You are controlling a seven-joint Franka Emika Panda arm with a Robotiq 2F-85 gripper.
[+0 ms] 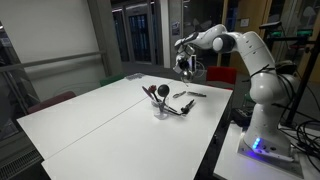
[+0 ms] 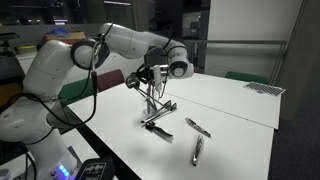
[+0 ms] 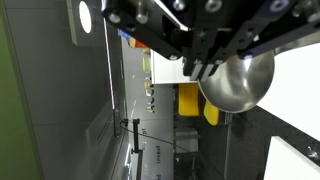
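Note:
In exterior view 1 my gripper (image 1: 187, 74) is over the far right part of the white table. The wrist view shows its fingertips close together; the gripper is shut. A shiny rounded metal piece (image 3: 240, 82) fills the view just beside and beyond the fingers. The frames do not make clear whether anything thin is between them. A light-coloured holder (image 1: 160, 106) stands upright on the table, with dark-headed utensils (image 1: 163, 90) sticking out of it. Exterior view 2 shows the holder partly hidden behind utensils and the arm.
Loose utensils lie near the holder, including a dark one (image 2: 158, 130), a slim one (image 2: 198, 130) and another utensil (image 2: 197, 150). The left of the white table (image 1: 90, 130) is bare. Red chairs (image 1: 222, 75) stand behind the arm.

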